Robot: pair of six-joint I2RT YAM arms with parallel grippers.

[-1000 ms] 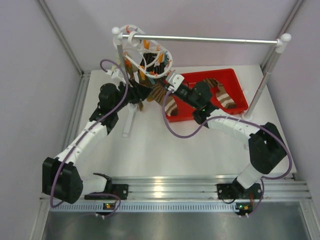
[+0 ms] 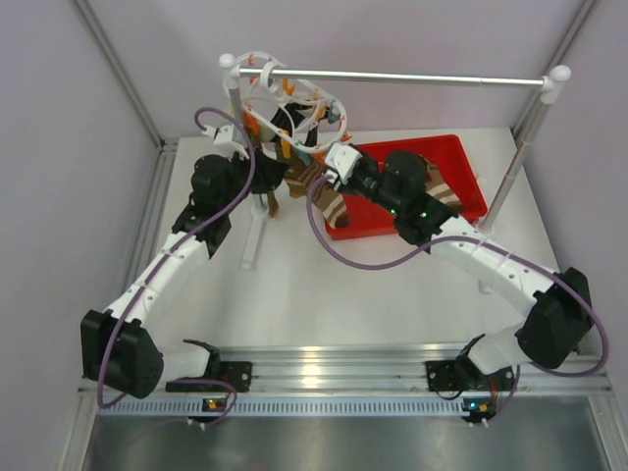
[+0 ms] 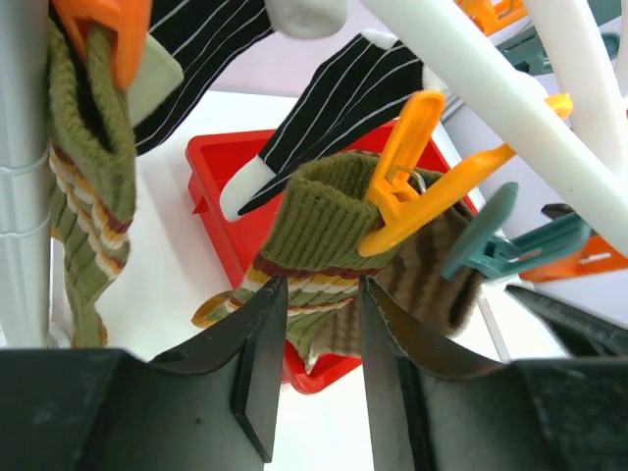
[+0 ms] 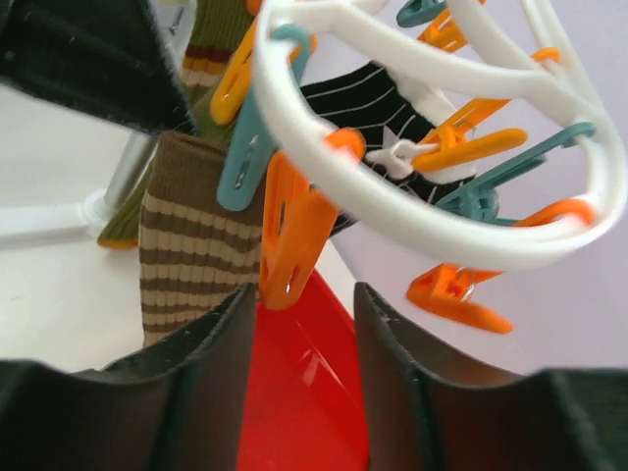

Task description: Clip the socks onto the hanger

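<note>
The round white hanger (image 2: 324,95) with its coloured clips hangs from the rack's left end. In the left wrist view a green striped sock (image 3: 316,228) hangs from a yellow-orange clip (image 3: 417,186); a brown striped sock (image 3: 427,260) is behind it, beside a teal clip (image 3: 515,243). My left gripper is open in front of the green sock, its gap empty. My right gripper is open below the hanger's rim, an orange clip (image 4: 294,245) showing near its left fingertip. The brown sock (image 4: 191,245) dangles to the left there. Whether the teal clip pinches it cannot be made out.
Black striped socks (image 3: 339,108) and another green sock (image 3: 93,147) also hang there. A red tray (image 2: 451,157) with more brown striped socks stands behind my right arm. The white table is bare at front centre (image 2: 324,304).
My left gripper has drawn back to the left. The hanger has shifted slightly to the right. My right gripper has changed angle a little, and its elbow has swung outward to the right.
</note>
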